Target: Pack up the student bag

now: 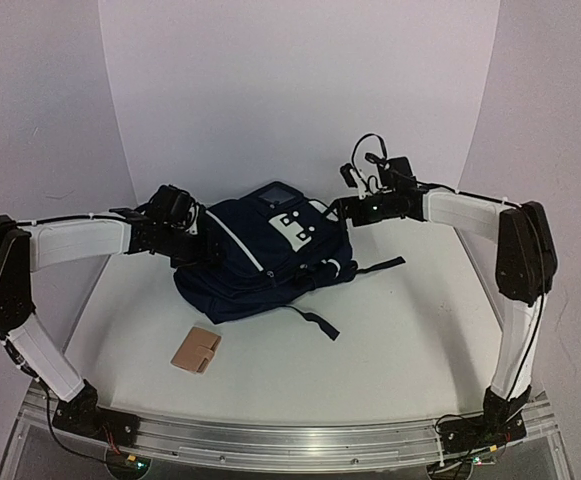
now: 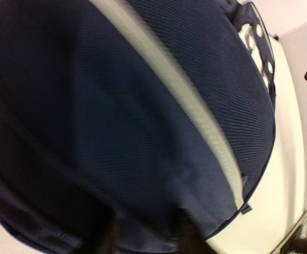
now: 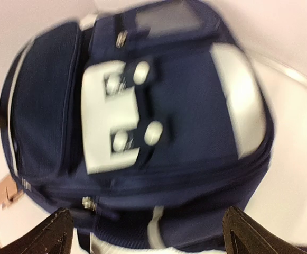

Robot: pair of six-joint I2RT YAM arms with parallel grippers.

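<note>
The navy student bag [image 1: 270, 250] lies on its side across the back of the table, with a pale stripe and a white patch with dots on its front. A brown wallet-like notebook [image 1: 196, 350] rests on the table in front of it. My left gripper [image 1: 208, 250] is at the bag's left end; in the left wrist view its dark fingertips [image 2: 187, 233] are blurred against navy cloth, so its grip is unclear. Over the bag's right end hangs my right gripper [image 1: 338, 210], its fingers [image 3: 251, 233] wide apart in the right wrist view, with nothing held.
Two loose straps trail from the bag, one toward the front [image 1: 317, 322] and one to the right [image 1: 382, 265]. Clear white table [image 1: 390, 350] spreads over the front and right. Walls stand at the back and both sides.
</note>
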